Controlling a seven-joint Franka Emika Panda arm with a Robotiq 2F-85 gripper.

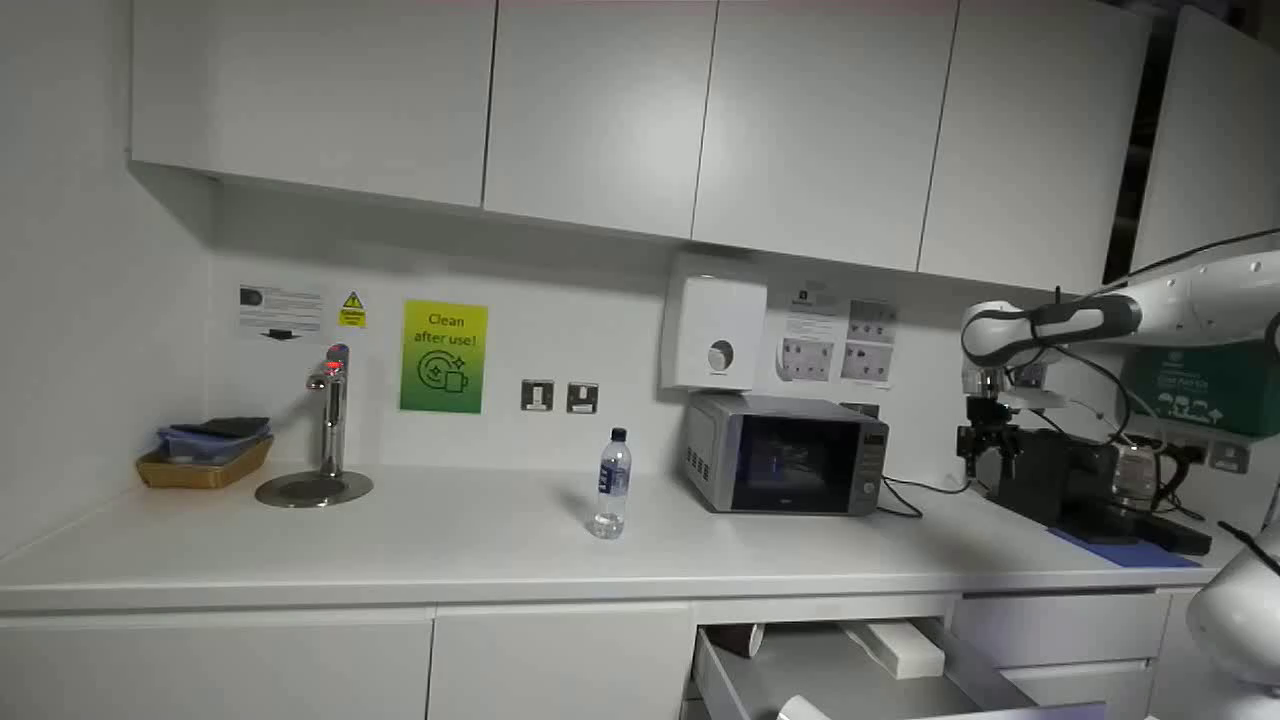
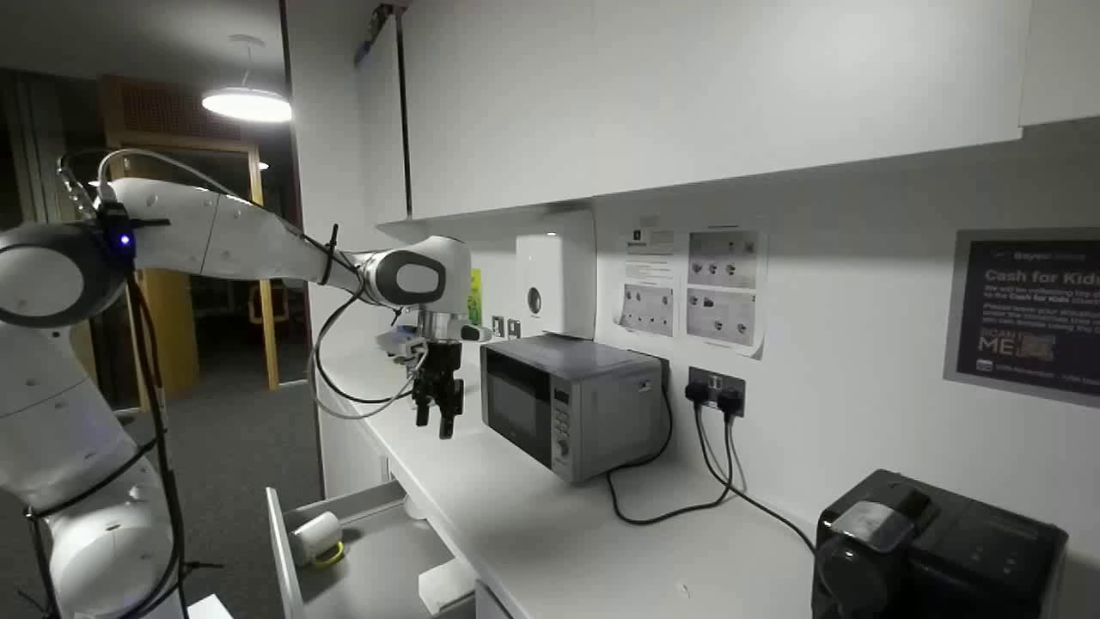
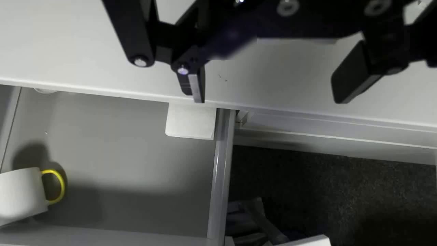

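Observation:
My gripper is open over the counter's front edge, its two fingers wide apart and nothing between them. In the second exterior view the gripper (image 2: 437,428) points down in front of the microwave (image 2: 577,402), above the counter. Below it the drawer (image 3: 118,135) stands pulled out. Inside lies a white mug (image 3: 22,194) on its side, its yellow handle (image 3: 61,186) turned to the right in the wrist view. A white block-like item (image 3: 191,121) sits at the drawer's back right, partly under the counter edge. Another cup (image 1: 746,638) shows at the drawer's back left.
A clear plastic bottle (image 1: 611,486) stands upright on the counter left of the microwave. A tap (image 1: 335,414) and a basket (image 1: 204,462) are farther left. Behind the arm, a black coffee machine (image 2: 938,547) and loose cables (image 2: 670,505) occupy the right end. Much of the counter is bare.

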